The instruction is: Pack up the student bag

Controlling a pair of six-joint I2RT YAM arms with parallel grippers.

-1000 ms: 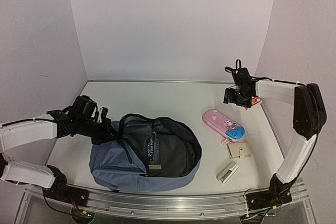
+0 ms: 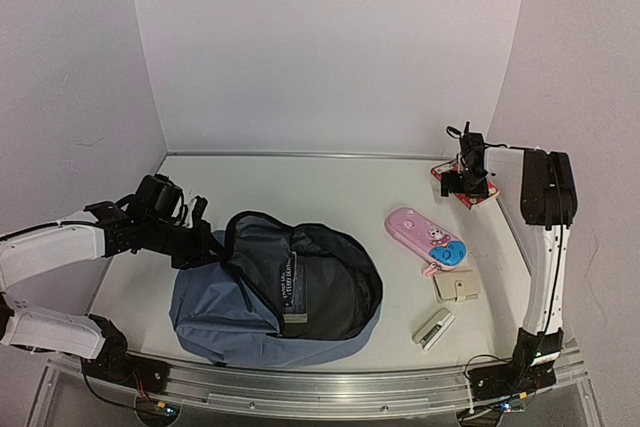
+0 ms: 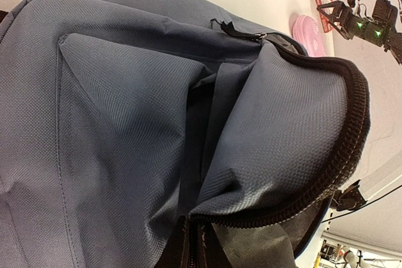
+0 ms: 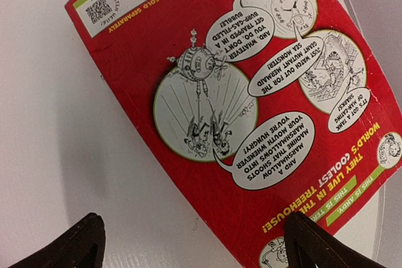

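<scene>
The blue-grey school bag (image 2: pixel 225 312) lies on the table with its dark main compartment unzipped and spread. At the zip edge of its raised flap (image 3: pixel 282 130), my left gripper is shut on the fabric. A red book (image 4: pixel 207 86) lies flat in the far right corner. Directly above the book's near side, my right gripper stands open, its fingers (image 4: pixel 85 243) wide apart and nothing gripped; one is over bare table, the other over the cover. A pink pencil case (image 2: pixel 415 234), a beige wallet (image 2: pixel 457 286) and a white stapler-like item (image 2: pixel 434 328) lie right of the bag.
Walls rise close behind and to the right of the book (image 2: pixel 483 197). Bare table (image 2: pixel 330 187) stretches between the bag and the back wall. A metal rail (image 2: pixel 330 384) runs along the front edge.
My right gripper has come in from nearer the pencil case to over the book, its arm swinging inward and the gripper dropping lower. The left arm and the bag have barely shifted.
</scene>
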